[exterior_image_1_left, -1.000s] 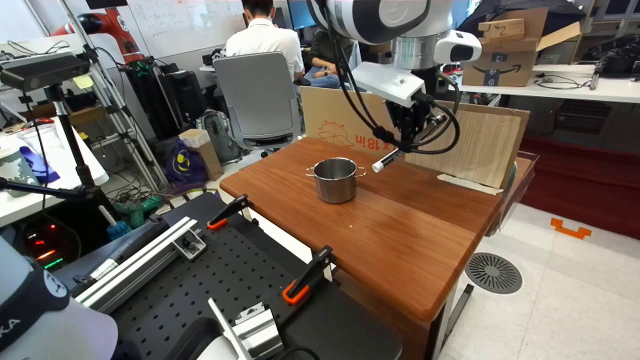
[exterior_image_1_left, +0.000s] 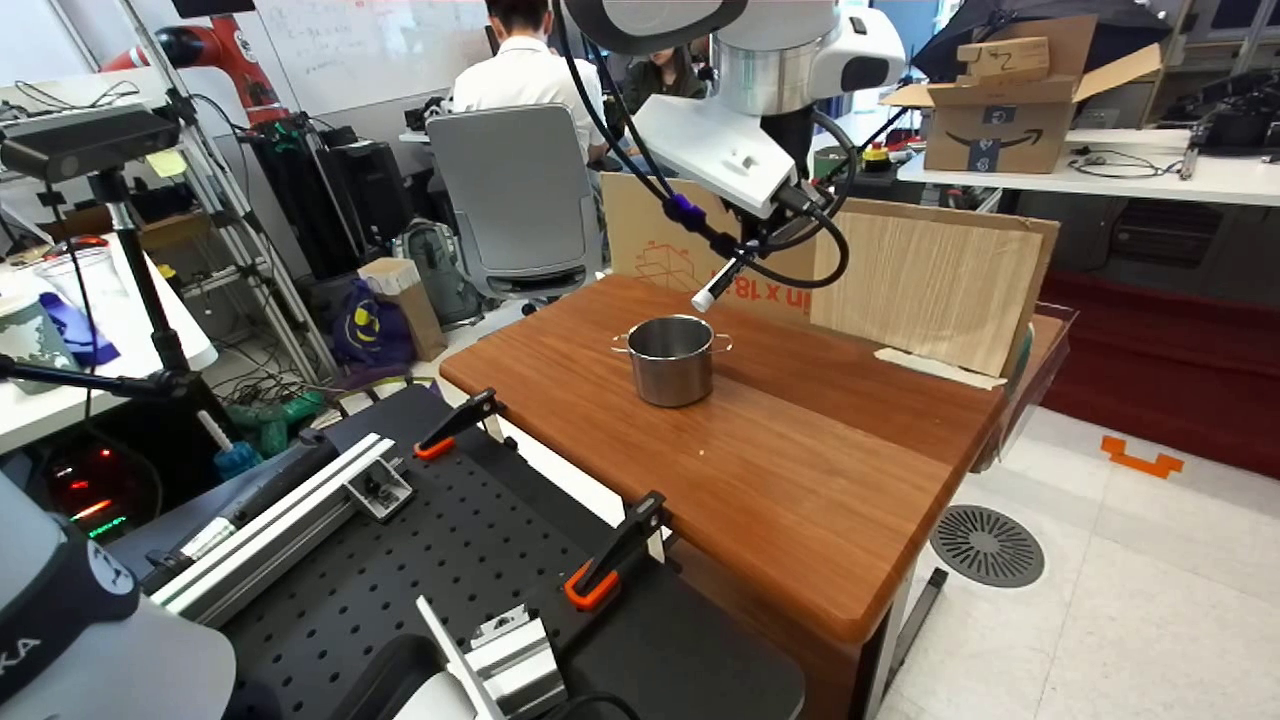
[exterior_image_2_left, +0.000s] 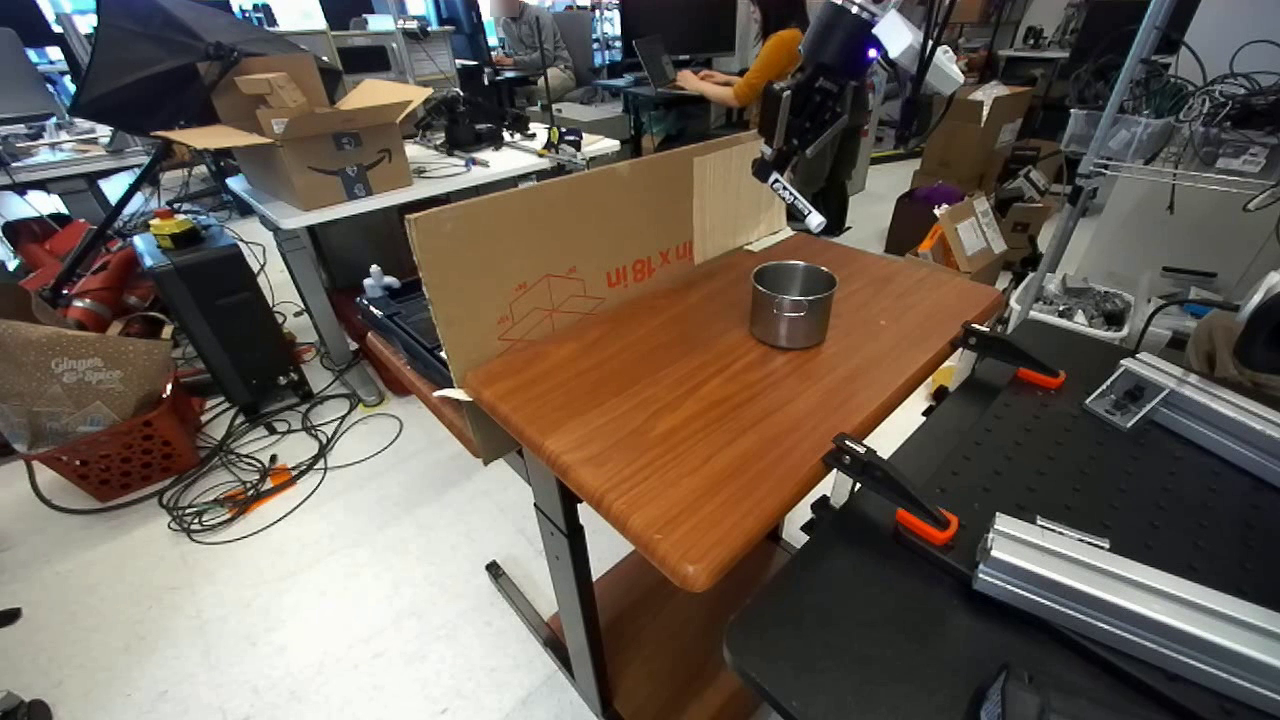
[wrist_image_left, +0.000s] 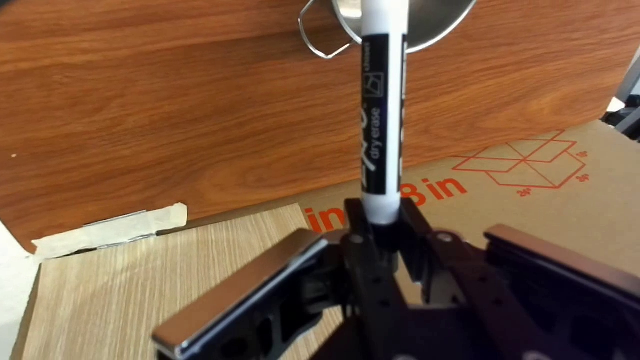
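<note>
A white dry-erase marker (wrist_image_left: 382, 114) with a black label is clamped at one end by my gripper, which is shut on it. In exterior view 1 the marker (exterior_image_1_left: 717, 286) slants down toward the steel pot (exterior_image_1_left: 673, 366), its free end above and just right of the rim. Exterior view 2 has the marker (exterior_image_2_left: 797, 204) tilted above the pot (exterior_image_2_left: 791, 314), clear of it. The pot stands upright on the wooden table and looks empty from what shows of its inside. In the wrist view only part of its rim and one wire handle (wrist_image_left: 309, 36) appear.
A cardboard panel (exterior_image_2_left: 564, 270) stands along the table's back edge, with a light wood-grain sheet (exterior_image_1_left: 924, 282) on it. Clamps (exterior_image_1_left: 612, 564) grip the near edge beside the black perforated board (exterior_image_1_left: 480, 528). The wooden tabletop (exterior_image_1_left: 792, 504) is bare around the pot.
The arm has moved left and upward in exterior view 1, carrying the marker from beside the pot to a higher place nearer its rim. The pot has stayed put.
</note>
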